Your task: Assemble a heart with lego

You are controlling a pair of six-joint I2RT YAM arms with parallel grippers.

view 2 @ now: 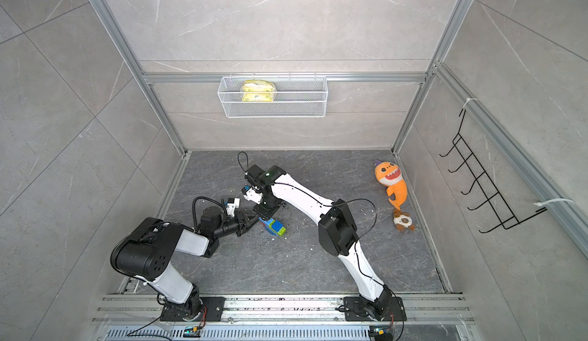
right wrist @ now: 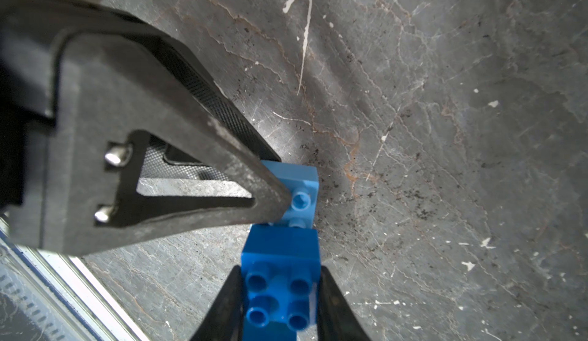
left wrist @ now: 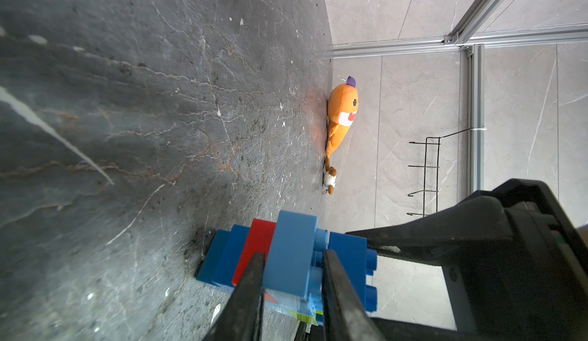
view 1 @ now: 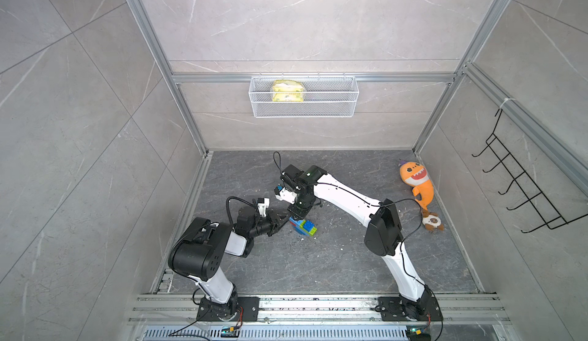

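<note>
The lego assembly (view 1: 304, 227) (view 2: 274, 226) of blue, red and green bricks sits low near the middle of the floor. My left gripper (view 1: 284, 219) reaches it from the left; in the left wrist view its fingers flank a light-blue brick (left wrist: 289, 246), beside red (left wrist: 251, 240) and darker blue bricks. Whether it grips cannot be told. My right gripper comes from above and is shut on a dark blue brick (right wrist: 280, 255); a lighter blue brick (right wrist: 300, 178) lies behind it, partly under the left gripper's finger.
An orange shark plush (view 1: 414, 174) and a small brown-white plush (view 1: 432, 221) lie by the right wall. A wire basket (view 1: 324, 96) hangs on the back wall, a black hook rack (view 1: 520, 188) on the right wall. The surrounding floor is mostly clear.
</note>
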